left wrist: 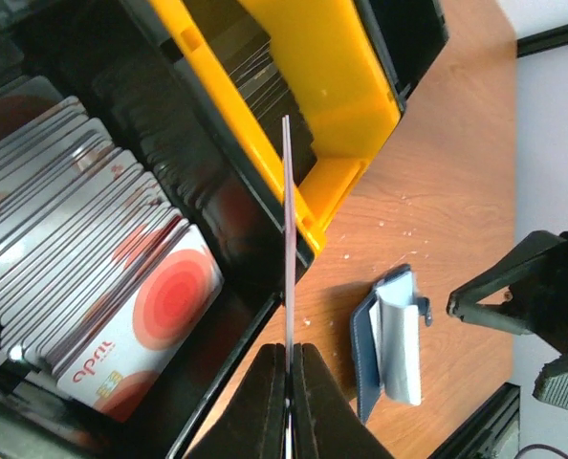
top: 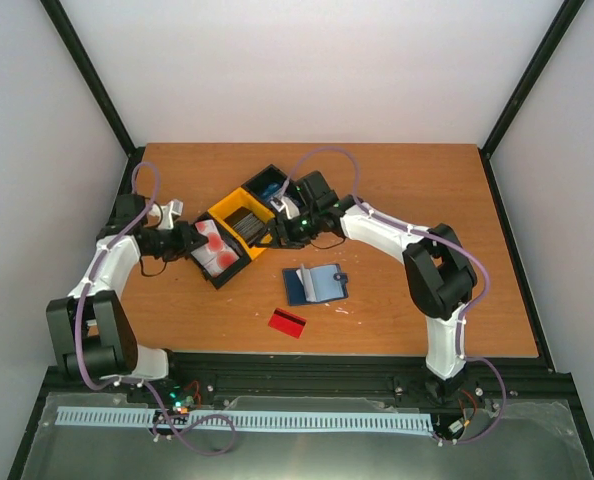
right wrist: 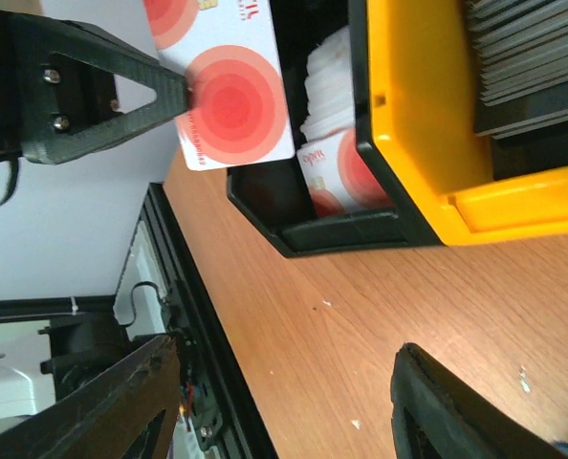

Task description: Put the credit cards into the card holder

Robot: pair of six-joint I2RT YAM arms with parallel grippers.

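A white card with red circles is upright between the fingers of my left gripper, which is shut on it at the black box; in the left wrist view it shows edge-on. More cards stand stacked in that box. My right gripper is over the yellow box, its fingers apart with nothing between them in the right wrist view. The open blue card holder lies on the table, with a red card near it toward the front.
The yellow box holds dark-edged cards, with another black box behind it. The table is clear at the back right and front left.
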